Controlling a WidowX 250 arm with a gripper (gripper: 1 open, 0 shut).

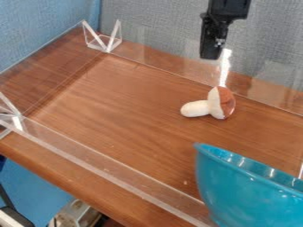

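My black gripper (pixel 214 49) hangs at the top centre-right, above the back part of the wooden surface (pixel 119 115); it looks shut, with nothing visible between its fingers. Below it, apart from it, a toy mushroom (pixel 221 103) lies on its side, its pale stem pointing left and its reddish-brown cap to the right.
A large teal bowl (pixel 243 186) fills the front right. Clear low walls with white corner brackets (pixel 103 40) edge the surface. The middle and left of the surface are bare.
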